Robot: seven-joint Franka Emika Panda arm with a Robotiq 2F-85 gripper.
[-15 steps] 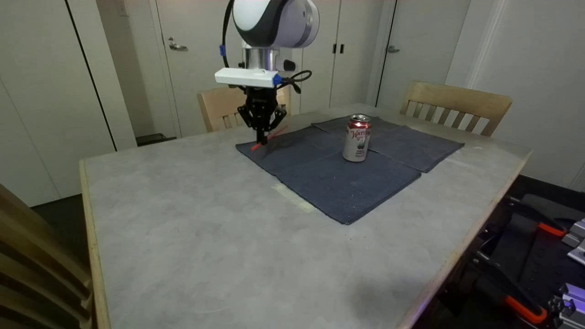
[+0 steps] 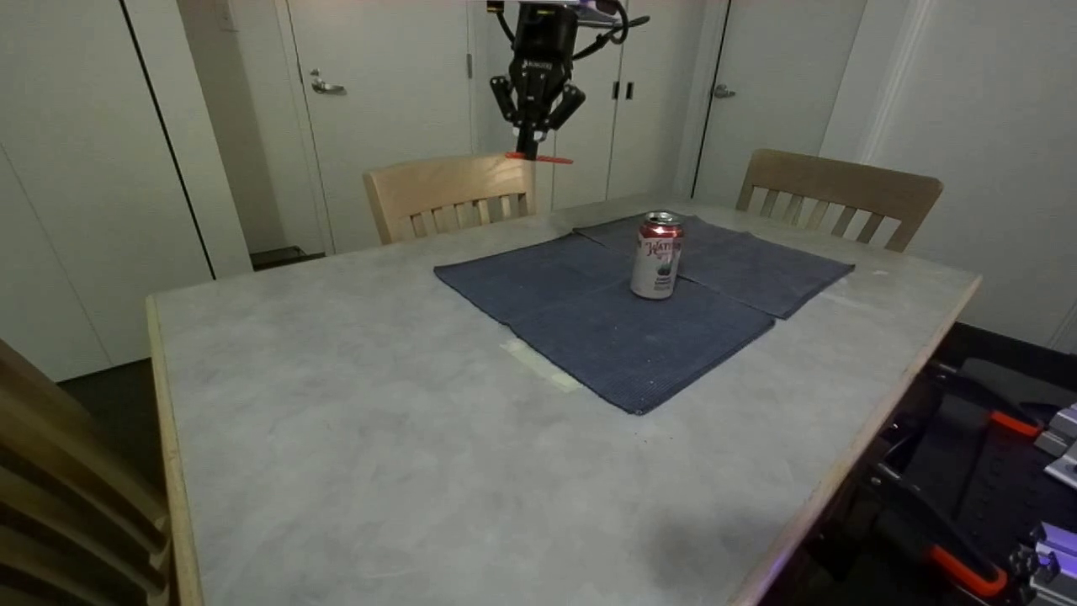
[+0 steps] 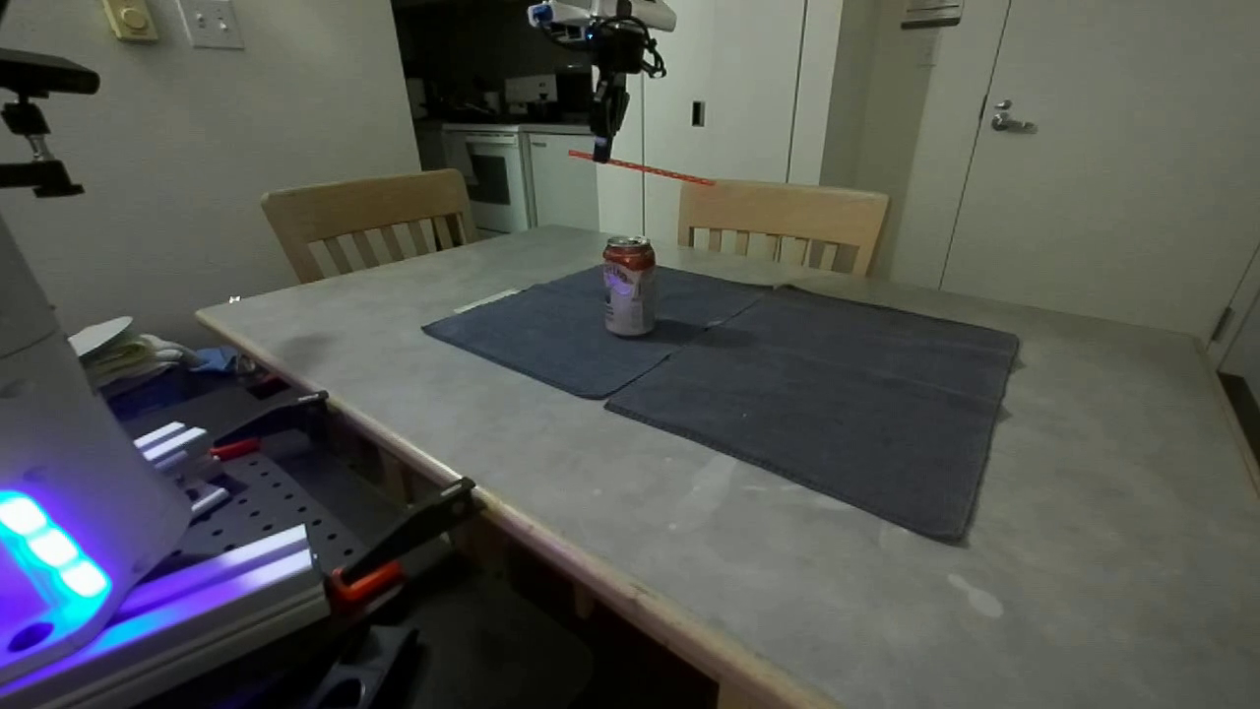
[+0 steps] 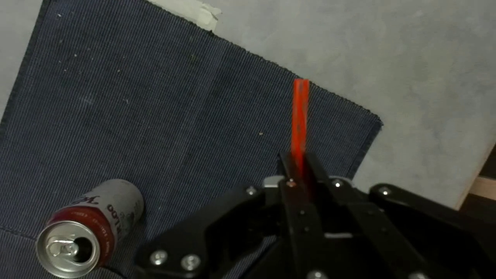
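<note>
High above the far side of the table, my gripper (image 2: 527, 151) is shut on a thin red straw (image 3: 661, 173). The straw lies roughly level and sticks out past the fingertips. In the wrist view the red straw (image 4: 300, 111) runs up from between the black fingers; its other end is hidden there. An open-topped red and white soda can (image 2: 656, 257) stands upright on the dark blue cloth (image 2: 596, 328), below my gripper and apart from it. The can's opening and tab (image 4: 67, 248) show in the wrist view.
Bare grey tabletop (image 2: 384, 424) surrounds the cloth, with wide free room on the near left. Wooden chairs (image 3: 786, 225) stand against the table's edges. A pale tape strip (image 2: 540, 364) sits by the cloth's edge.
My gripper has risen well above the table and moved somewhat to the right in exterior view 1, carrying the straw with it and turning it. The can has not moved.
</note>
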